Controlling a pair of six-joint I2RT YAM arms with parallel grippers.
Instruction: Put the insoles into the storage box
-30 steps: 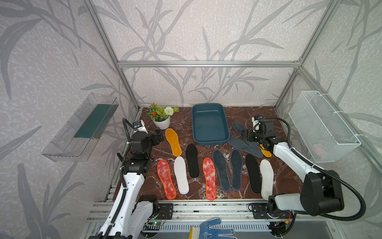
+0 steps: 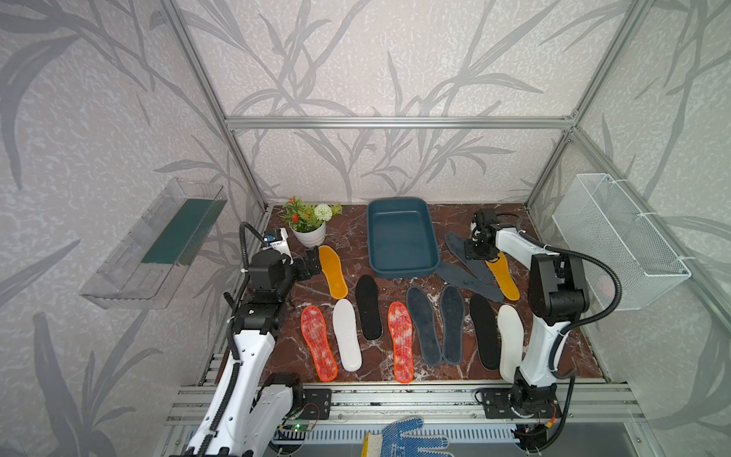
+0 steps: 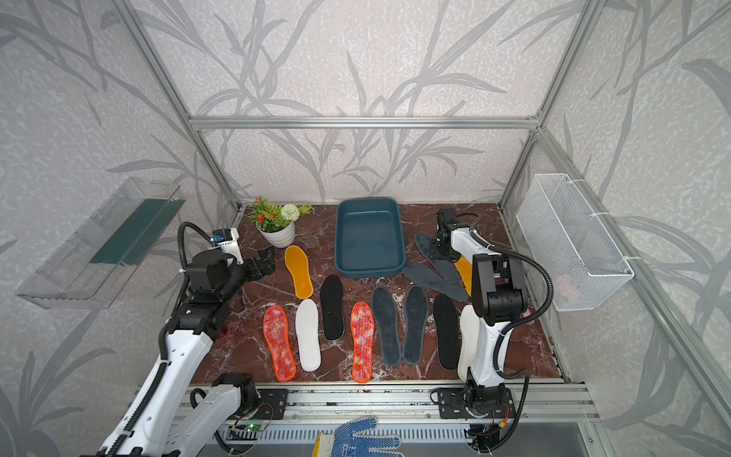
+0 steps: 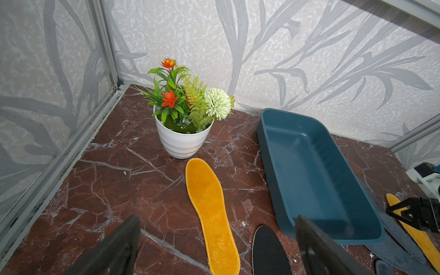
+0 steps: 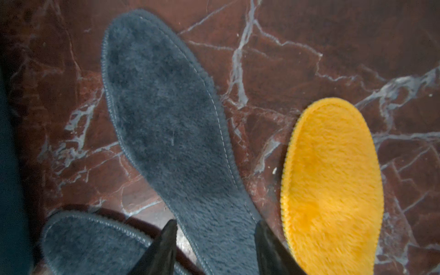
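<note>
Insoles in red, white, black, grey and yellow lie on the marble table around the teal storage box (image 2: pixel 399 236). My right gripper (image 2: pixel 476 250) points down over a grey insole (image 5: pixel 169 119), right of the box, its part-open fingertips low over that insole in the right wrist view, with a yellow insole (image 5: pixel 332 174) beside it. My left gripper (image 2: pixel 308 261) hangs open left of another yellow insole (image 4: pixel 211 215), nothing between its fingers. A red insole (image 2: pixel 318 342), a white insole (image 2: pixel 346 335) and a black insole (image 2: pixel 368 304) lie in front.
A flower pot (image 2: pixel 309 236) stands back left, beside the box. A clear bin (image 2: pixel 114 282) hangs at the left wall, a white mesh basket (image 2: pixel 616 251) at the right. A glove (image 2: pixel 403 438) lies beyond the front edge.
My right arm has swung toward the back over the grey and yellow insoles at the back right, the gripper turning downward. The left gripper has moved slightly to the right.
</note>
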